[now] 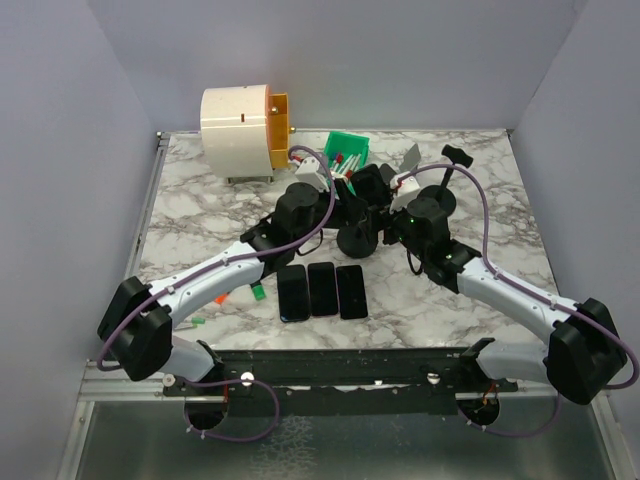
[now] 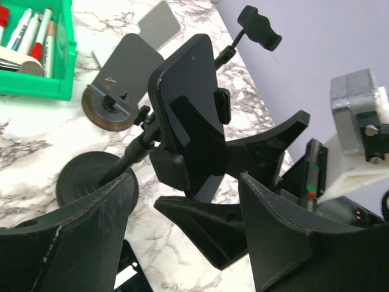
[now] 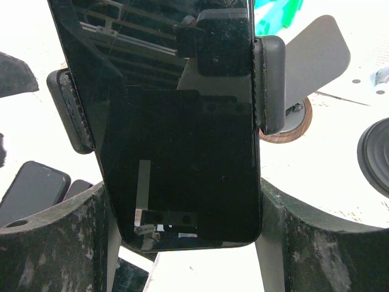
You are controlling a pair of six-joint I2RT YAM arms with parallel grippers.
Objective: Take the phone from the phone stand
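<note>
A black phone (image 2: pixel 191 115) sits in a stand with a round black base (image 2: pixel 85 176), near the middle of the table. My right gripper (image 1: pixel 380 210) is shut on the phone, which fills much of the right wrist view (image 3: pixel 176 158). My left gripper (image 1: pixel 350 208) is close beside the phone and stand from the left, its fingers apart; in the left wrist view they frame the lower part of the phone from a short distance.
A green tray of pens (image 1: pixel 345 150) is behind, with more stands (image 1: pixel 440 195) to the right. Three dark phones (image 1: pixel 322 290) lie in front. A cream drum-shaped object (image 1: pixel 235 130) stands back left.
</note>
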